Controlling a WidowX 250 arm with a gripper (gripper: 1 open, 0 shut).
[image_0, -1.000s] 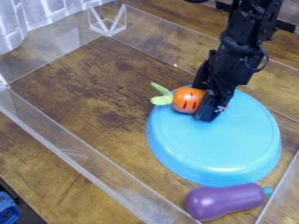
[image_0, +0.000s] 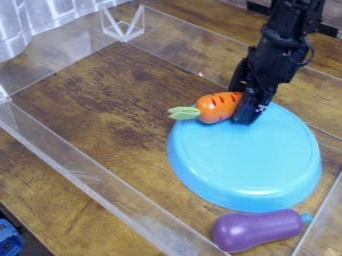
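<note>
An orange toy carrot (image_0: 218, 105) with pale green leaves lies at the upper-left edge of a light blue disc (image_0: 245, 163), which looks like an upturned plate. The black gripper (image_0: 243, 107) is down at the carrot's right end, over the disc's back edge. Its fingers are dark and overlap, so whether they are shut on the carrot cannot be told.
A purple toy eggplant (image_0: 258, 228) lies at the bottom right, below the disc. Clear walls bound the wooden surface (image_0: 94, 110), whose left part is free. A blue object (image_0: 8, 240) sits at the bottom-left corner.
The gripper and arm have moved slightly up and right. The carrot has turned a little, its leaves still pointing left.
</note>
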